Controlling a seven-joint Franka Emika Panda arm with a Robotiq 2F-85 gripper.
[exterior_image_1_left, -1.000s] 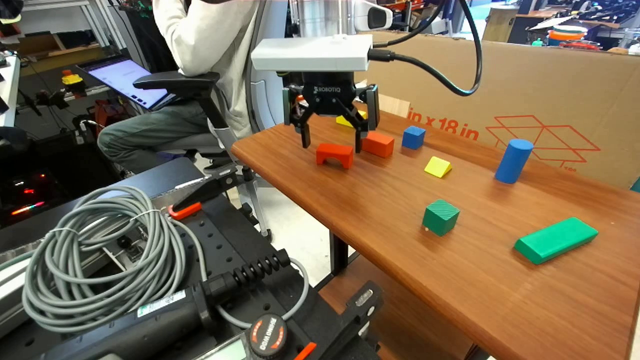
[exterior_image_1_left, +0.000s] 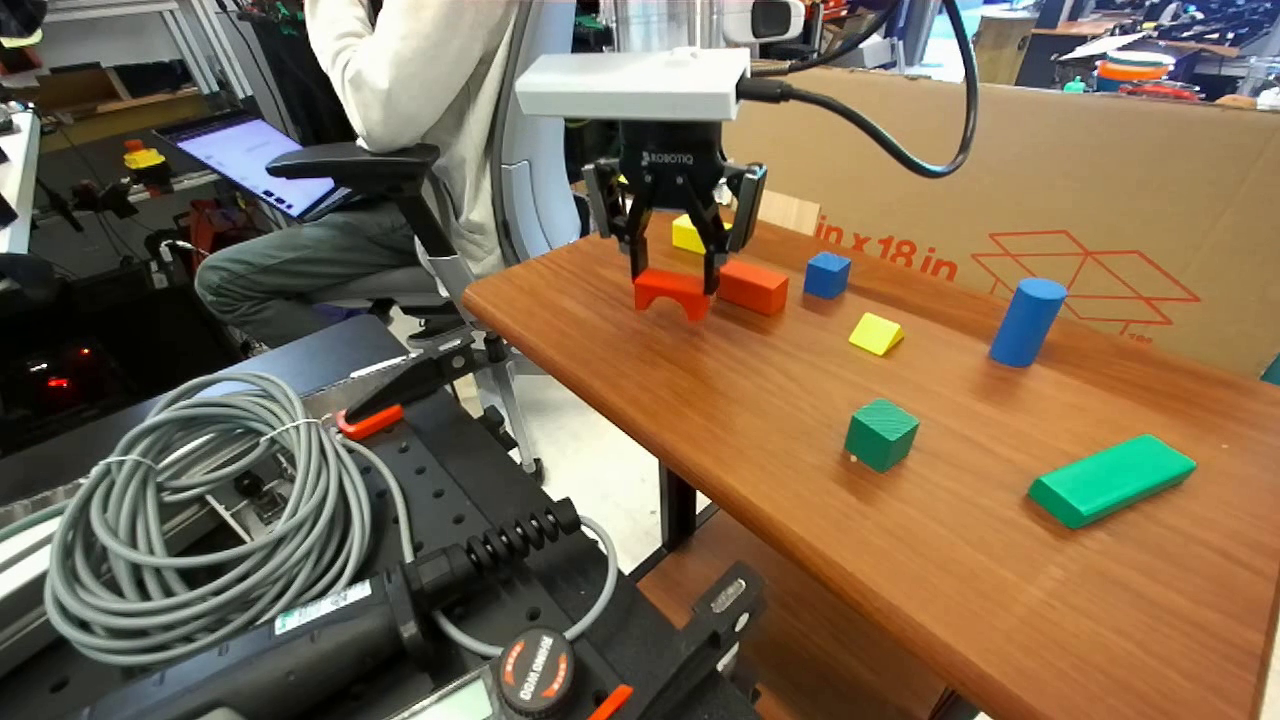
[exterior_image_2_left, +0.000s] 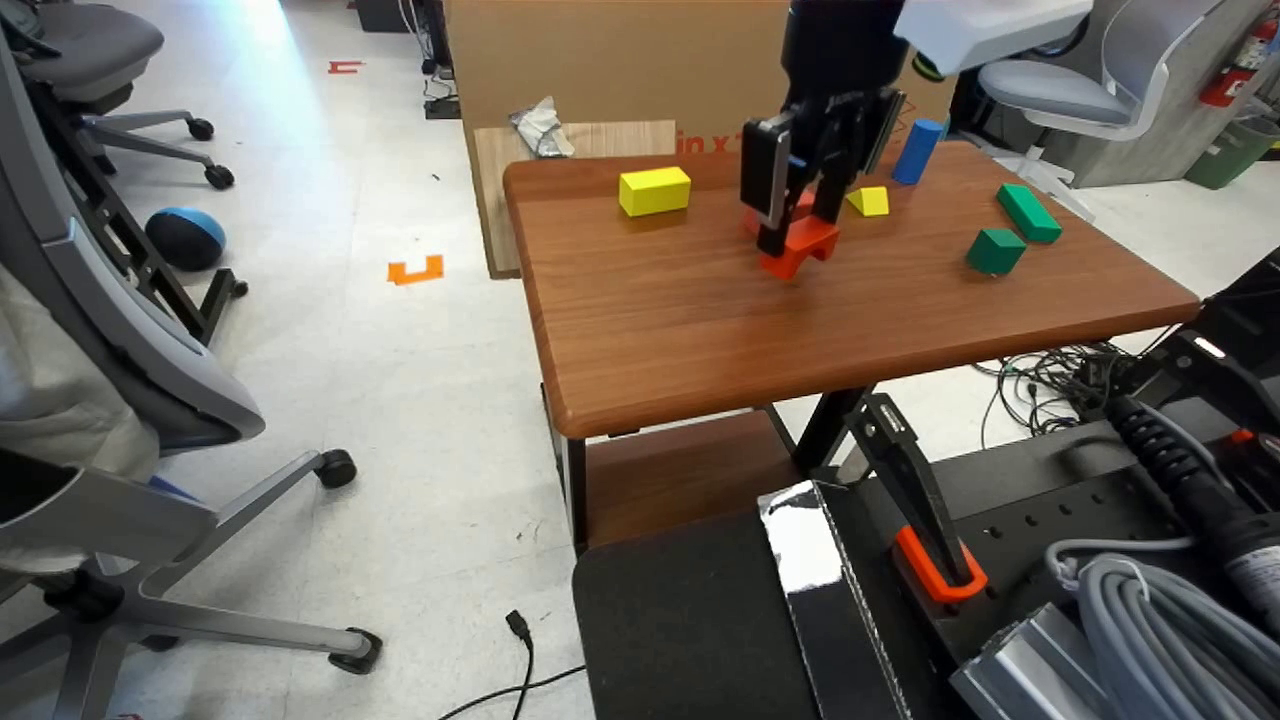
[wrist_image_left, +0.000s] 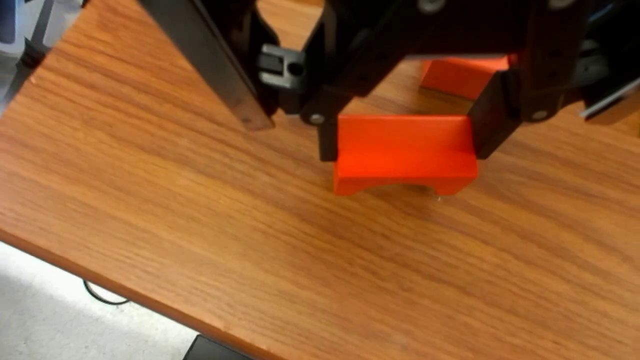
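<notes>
My gripper is shut on a red arch block (wrist_image_left: 402, 147), with one finger at each end of it in the wrist view. In exterior view 1 the arch (exterior_image_1_left: 672, 289) is at or just above the tabletop, its opening facing down and its body a little tilted. Whether its feet touch the wood is hard to tell. Behind the arch lies a red rectangular block (exterior_image_1_left: 753, 288), partly hidden by a finger in that view and largely covered by the gripper in the wrist view.
On the table (exterior_image_2_left: 672, 324) stand a yellow block (exterior_image_2_left: 655, 192), a blue cube (exterior_image_1_left: 827, 275), a yellow wedge (exterior_image_1_left: 876, 334), a blue cylinder (exterior_image_1_left: 1028, 322), a green cube (exterior_image_1_left: 882, 434) and a long green block (exterior_image_1_left: 1112, 480). The near-left tabletop is bare.
The fingers, already down around the arch, have closed on its ends and risen slightly. The arch appears slightly higher and more tilted than before. The other blocks have stayed put.
</notes>
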